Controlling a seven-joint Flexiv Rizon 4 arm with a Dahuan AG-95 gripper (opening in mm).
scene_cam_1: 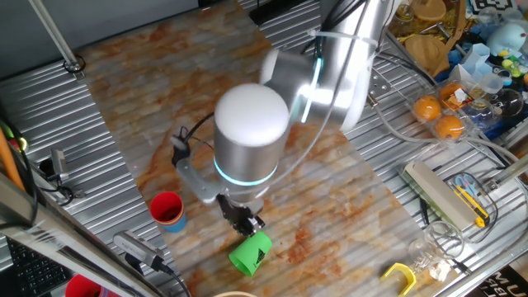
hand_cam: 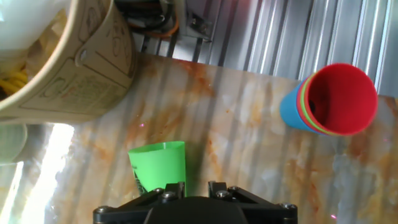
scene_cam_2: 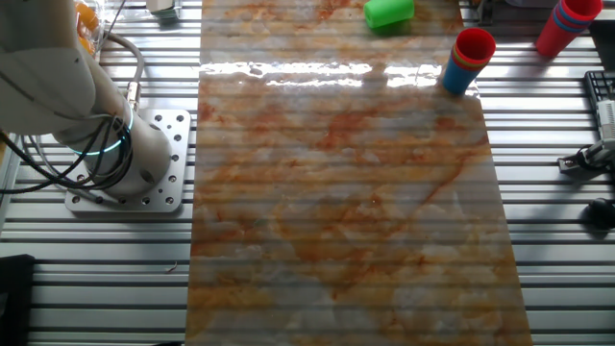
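A green cup (scene_cam_1: 250, 253) lies on its side on the marbled board, a dark mark on its wall. The same cup (scene_cam_2: 388, 12) is at the top edge of exterior view 2 and, in the wrist view, the cup (hand_cam: 159, 167) is just ahead of the fingers, left of centre. My gripper has a narrow gap between its fingertips, with nothing in it. From exterior view 1, the gripper (scene_cam_1: 254, 227) hangs close above the cup's upper end; whether they touch cannot be made out. A nested cup stack (hand_cam: 336, 102), red inside and blue outside, stands apart to the right.
A patterned bucket (hand_cam: 93, 68) occupies the wrist view's upper left. Another red cup stack (scene_cam_2: 565, 27) is off the board. A yellow curved piece (scene_cam_1: 399, 278) lies near the board's front right. The middle of the board (scene_cam_2: 336, 211) is bare.
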